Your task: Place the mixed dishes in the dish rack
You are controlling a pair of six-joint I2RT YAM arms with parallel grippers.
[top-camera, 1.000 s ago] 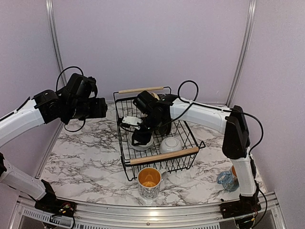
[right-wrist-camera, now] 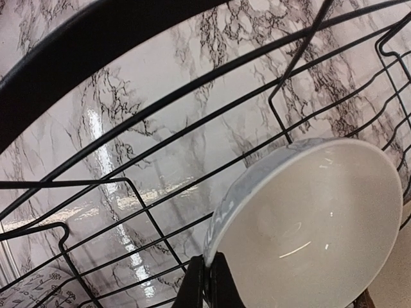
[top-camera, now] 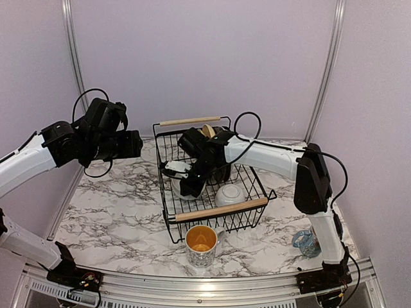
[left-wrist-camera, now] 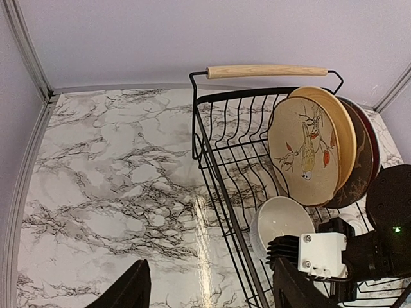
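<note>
The black wire dish rack point(top-camera: 221, 210) stands mid-table. In its left part is a white bowl point(left-wrist-camera: 282, 218), tilted, with a pale bluish outside. My right gripper is shut on the bowl's thin rim, which runs between its fingertips in the right wrist view. From above, the right gripper partly hides that bowl point(top-camera: 186, 192). A second white bowl point(top-camera: 229, 195) lies upside down at the rack's front. Several plates point(left-wrist-camera: 305, 147) lean upright at the back right of the rack. Left of the rack, my left gripper hangs open and empty.
A patterned mug with an orange inside point(top-camera: 201, 247) stands right in front of the rack. At the right, a blue mug with an orange inside is partly hidden by the right arm. The marble table point(top-camera: 115, 212) is bare on the left.
My right arm has shifted slightly to the left over the rack, and the held bowl has moved a little with it. The left arm has drifted only slightly left.
</note>
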